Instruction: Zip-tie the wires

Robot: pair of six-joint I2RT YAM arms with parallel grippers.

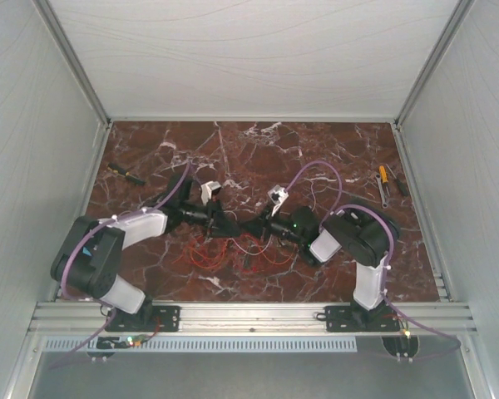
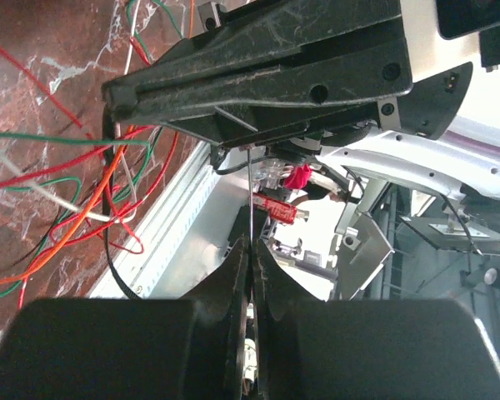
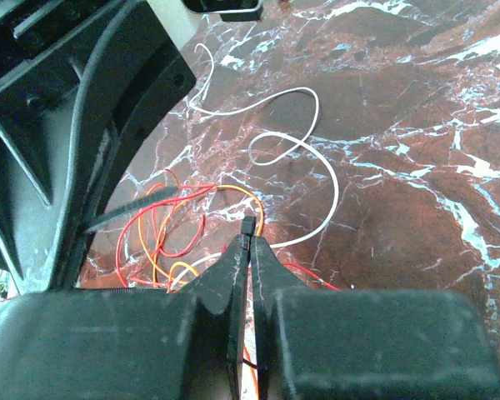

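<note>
Both grippers meet over the wire bundle in the top view. My left gripper point(image 1: 230, 231) is shut; in the left wrist view a thin strip, the zip tie seen edge-on point(image 2: 251, 196), rises from between its fingertips. My right gripper is shut on the zip tie, whose small black head point(image 3: 248, 225) pokes out at the tips. From the right gripper the black zip tie point(image 2: 107, 179) runs down beside red, orange, white and green wires point(image 2: 96, 208). Whether it fully encircles them is hidden. Its ribbed tail point(image 3: 137, 208) sticks out past the left gripper.
A black-handled tool point(image 1: 126, 174) lies at the back left. A yellow-handled screwdriver point(image 1: 383, 176) and a wrench point(image 1: 382, 191) are at the right. Red wires point(image 1: 204, 256) spread on the marble table, and its back area is otherwise clear.
</note>
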